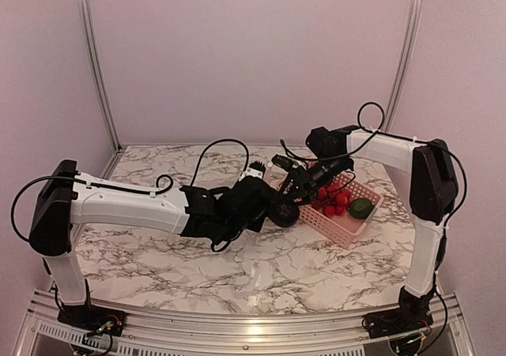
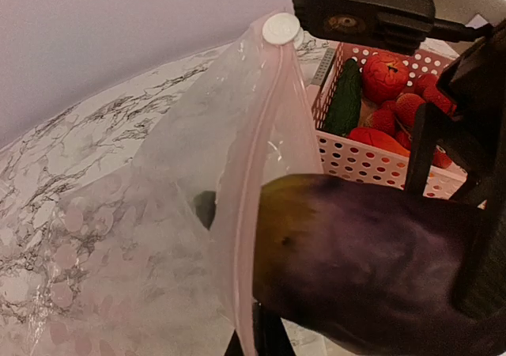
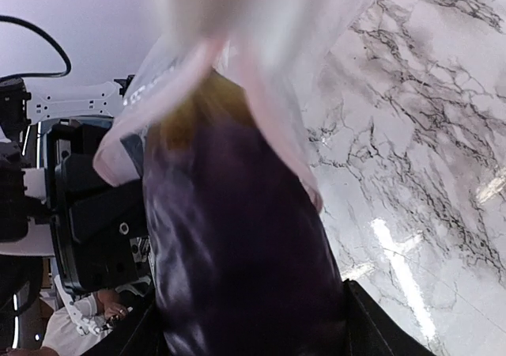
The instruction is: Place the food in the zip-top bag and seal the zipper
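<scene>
A clear zip top bag with a pinkish rim and white slider (image 2: 281,29) hangs upright in the left wrist view. My left gripper is shut on the bag's near rim (image 2: 247,237), at the bottom of that view. A dark purple eggplant has its yellowish end at the bag's mouth; in the right wrist view that end (image 3: 213,107) lies between the two parted rims. My right gripper is shut on the eggplant's thick body, a finger on each side. From above, the left arm hides most of the bag.
A pink perforated basket (image 1: 344,235) stands to the right, holding several red items (image 1: 336,200) and a dark green avocado (image 1: 360,208). A green cucumber (image 2: 344,99) lies in it too. The table's front and left are clear.
</scene>
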